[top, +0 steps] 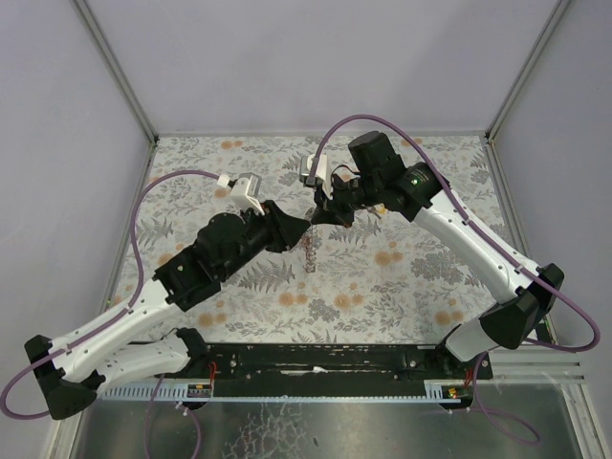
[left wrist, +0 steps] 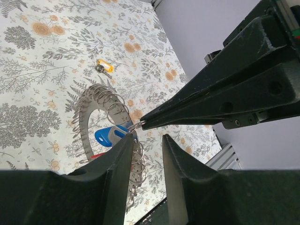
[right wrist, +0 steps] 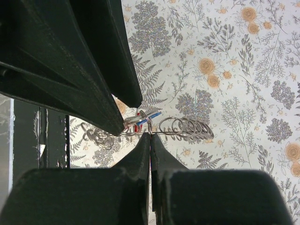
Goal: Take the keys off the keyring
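Note:
A coiled keyring cord (left wrist: 86,117) hangs between my grippers; in the top view the hanging coil (top: 310,253) shows below their tips. My right gripper is shut, with a thin wire loop of the keyring (right wrist: 148,119) at its tips. In the left wrist view a blue key (left wrist: 104,137) and part of a red key (left wrist: 97,155) hang by the coil. My left gripper stands part open close to the blue key, its fingers apart with nothing clearly gripped. The left finger partly hides the keys.
A small key with a yellow tag (left wrist: 105,65) lies on the patterned tabletop (top: 373,306). Both arms nearly meet at the middle, so the grippers are very close together. The table's front and right side are mostly clear.

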